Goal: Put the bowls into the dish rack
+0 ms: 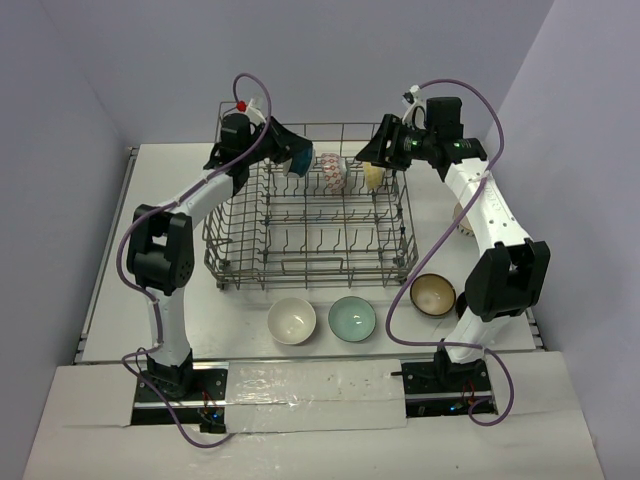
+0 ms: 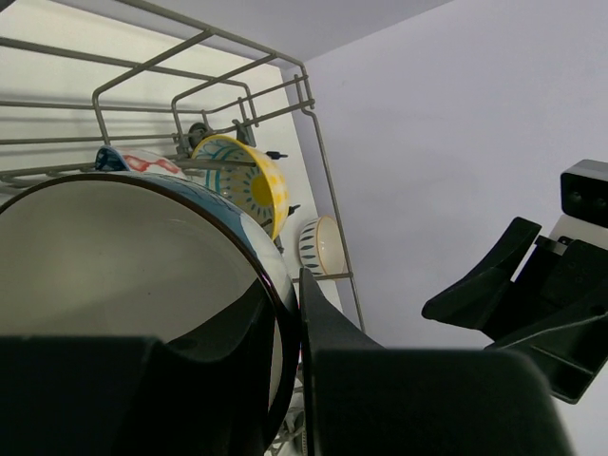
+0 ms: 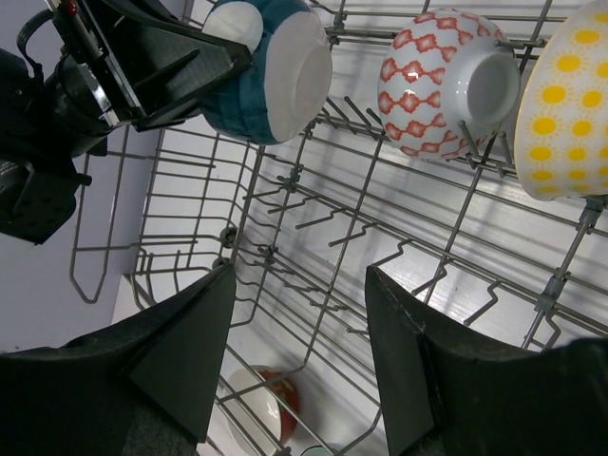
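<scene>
My left gripper is shut on the rim of a blue-and-white bowl [image 3: 252, 90], tilted on its side at the back left of the dish rack [image 1: 310, 262]. Beside it a red-patterned bowl [image 3: 427, 85] rests on its side against the rack's tines. Further right in the rack leans a yellow-dotted bowl [image 3: 570, 114], also on its side. Over the back right of the rack, near the yellow bowl, hovers my right gripper, its fingers parted with rack wires and, below the rack, a red-and-white bowl visible between them. Whether the blue bowl touches the rack is unclear.
On the table before the rack stand a cream bowl [image 1: 291, 321] and a green bowl [image 1: 352, 319]. A brown bowl [image 1: 433, 295] sits right of the rack, close to my right arm. Another bowl [image 1: 464, 217] is partly hidden by that arm. The rack's front rows are empty.
</scene>
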